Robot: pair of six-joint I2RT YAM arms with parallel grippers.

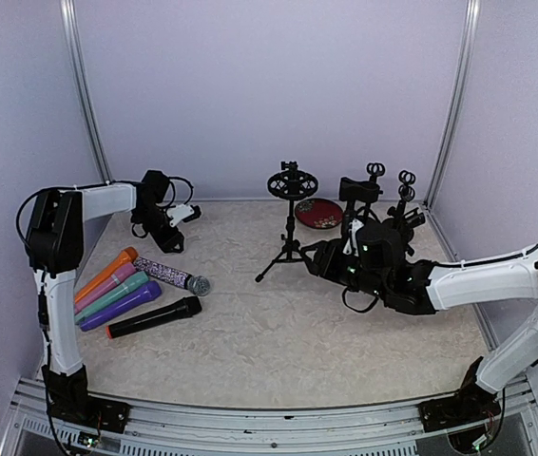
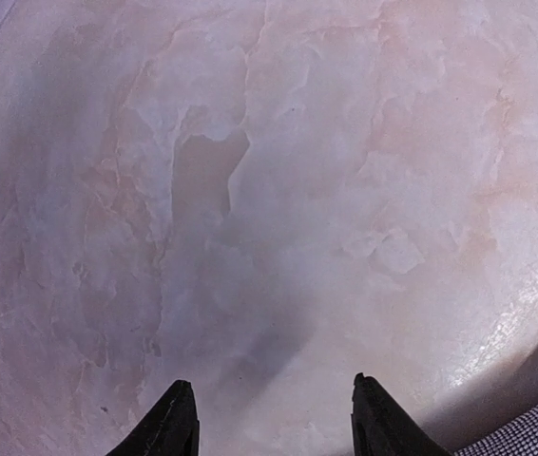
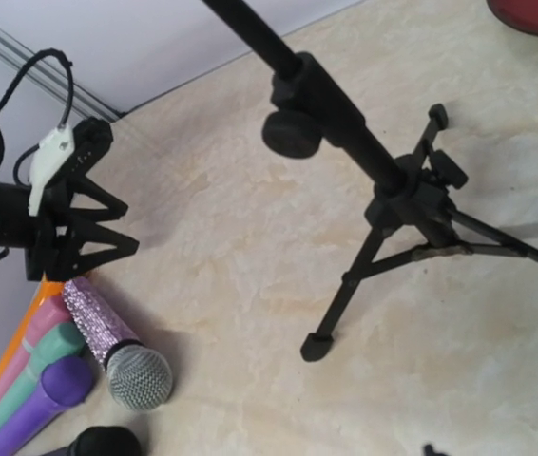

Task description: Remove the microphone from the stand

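The glittery pink-purple microphone (image 1: pixel 169 274) lies slanted on the table, its silver mesh head to the right. Just behind it, my left gripper stands open, its fingers (image 2: pixel 176 423) apart with only bare table between them. A strip of the glittery microphone's handle crosses the lower right corner of the left wrist view. The black tripod stand (image 1: pixel 290 223) is upright at the back centre, with no microphone visible on it. Close to its right side is my right gripper (image 1: pixel 313 255); its fingers cannot be made out.
Orange (image 1: pixel 107 269), pink (image 1: pixel 104 285), teal (image 1: pixel 112 294), purple (image 1: pixel 122 306) and black (image 1: pixel 155 317) microphones lie side by side at left. A red plate (image 1: pixel 318 213) and more black stands (image 1: pixel 360 193) are at back right. The front middle is clear.
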